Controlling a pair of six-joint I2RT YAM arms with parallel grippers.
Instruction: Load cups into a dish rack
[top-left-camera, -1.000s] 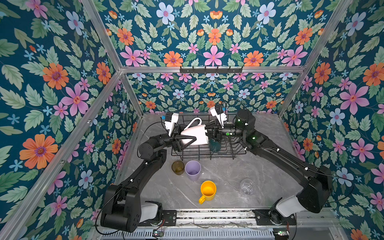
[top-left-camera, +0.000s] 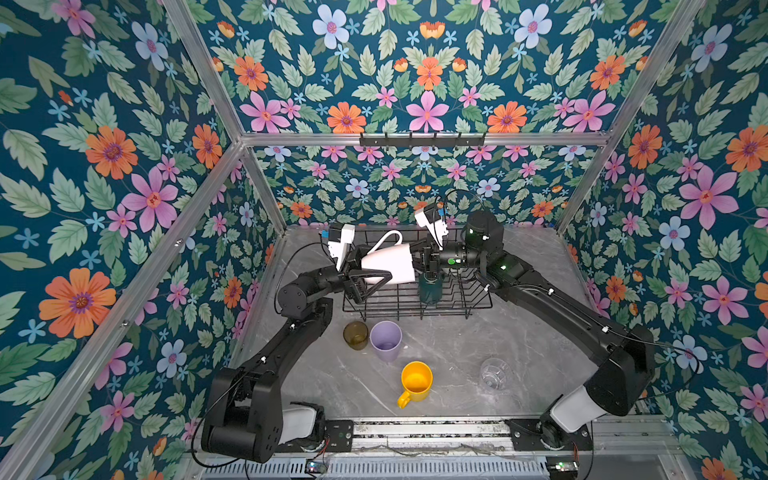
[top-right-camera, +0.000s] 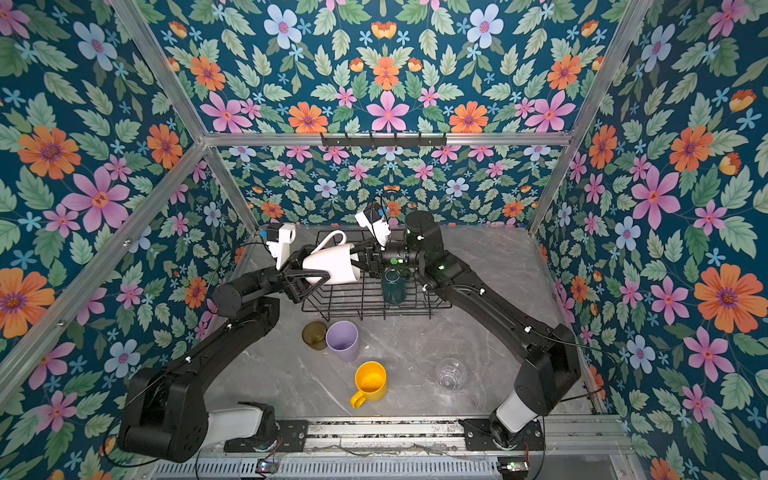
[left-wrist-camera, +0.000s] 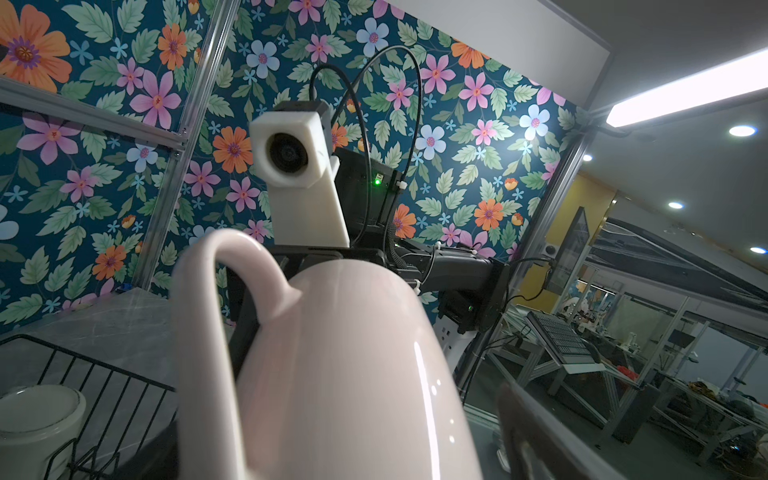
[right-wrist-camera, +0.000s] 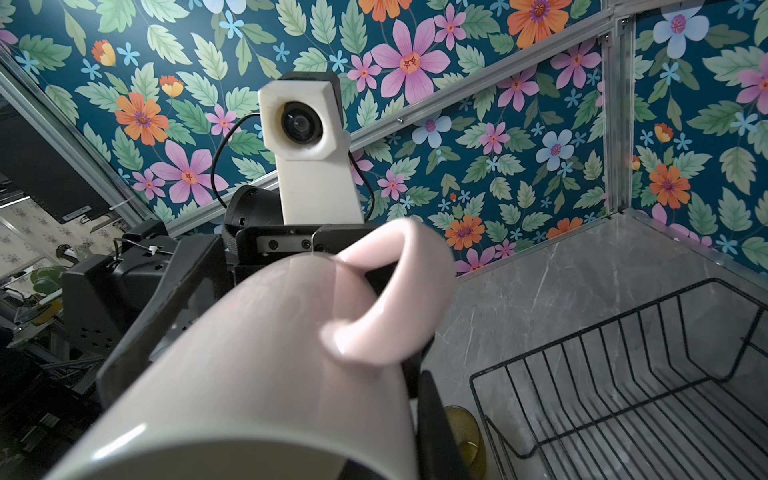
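Observation:
A pale pink mug (top-left-camera: 386, 262) is held sideways in the air over the wire dish rack (top-left-camera: 468, 310), handle up, between the two grippers. My left gripper (top-left-camera: 368, 281) has its fingers apart around the mug; whether they press on it is unclear. My right gripper (top-left-camera: 425, 260) is at the mug's other end; its fingertips are largely hidden behind the mug in the right wrist view (right-wrist-camera: 264, 336). A dark teal cup (top-left-camera: 429, 289) is in the rack. In front stand an olive cup (top-left-camera: 355, 336), a purple cup (top-left-camera: 386, 341), a yellow mug (top-left-camera: 416, 381) and a clear glass (top-left-camera: 493, 373).
The table (top-left-camera: 544, 328) is clear at the right, between rack and glass. Metal frame posts and patterned walls enclose the workspace. A white object (left-wrist-camera: 36, 424) sits at the rack in the left wrist view.
Both arms have shifted slightly with the mug between them; the right arm is a little further back and further left. The cups on the table are unchanged.

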